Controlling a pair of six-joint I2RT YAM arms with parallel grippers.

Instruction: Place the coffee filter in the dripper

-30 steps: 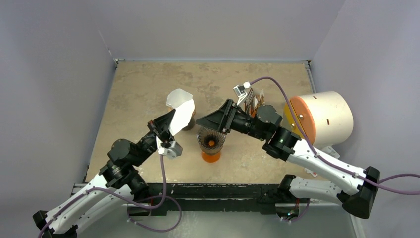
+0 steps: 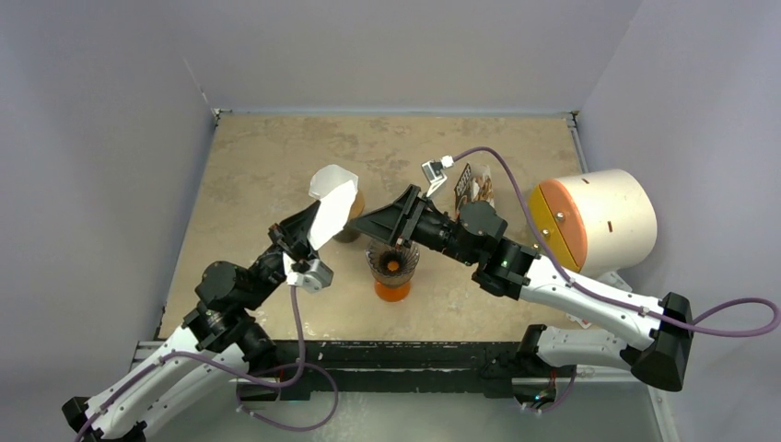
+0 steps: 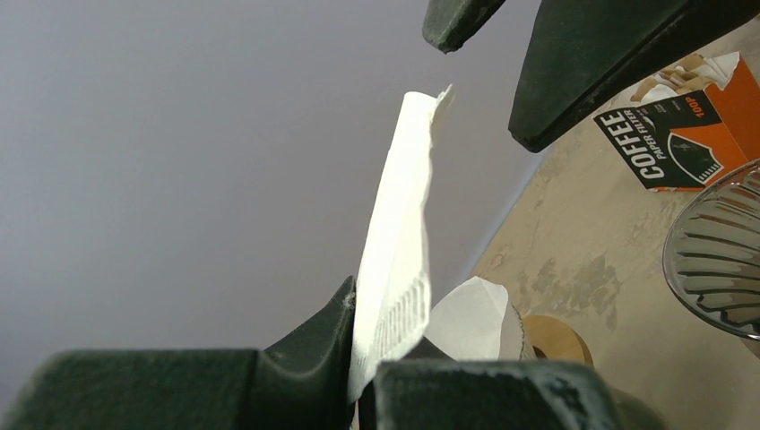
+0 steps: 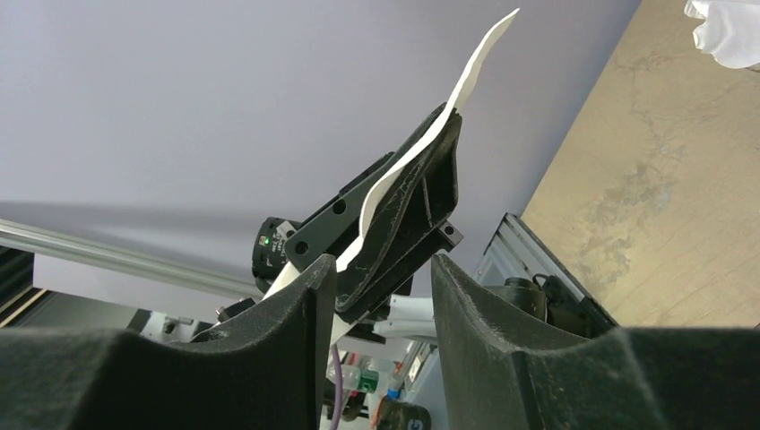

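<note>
The white paper coffee filter [image 2: 333, 216] stands up from my left gripper [image 2: 319, 214], which is shut on its lower edge. In the left wrist view the filter [image 3: 394, 251] appears nearly edge-on and slightly bent. My right gripper [image 2: 355, 224] is open, its tips just right of the filter. In the right wrist view its fingers [image 4: 300, 331] are apart, with the left gripper and the filter [image 4: 475, 67] beyond them. The ribbed clear dripper [image 2: 394, 265], with an orange base, is on the table below the right gripper and partly covered by it.
Behind the held filter, another white paper piece [image 2: 332, 180] sits at a brown vessel [image 2: 357, 204]. An orange-and-black filter box [image 3: 686, 130] stands at the back right of the table, near a large cream cylinder [image 2: 603, 221]. The table's back left is clear.
Over the last second my right gripper has moved left, towards the filter. The left gripper and its filter have shifted only slightly left.
</note>
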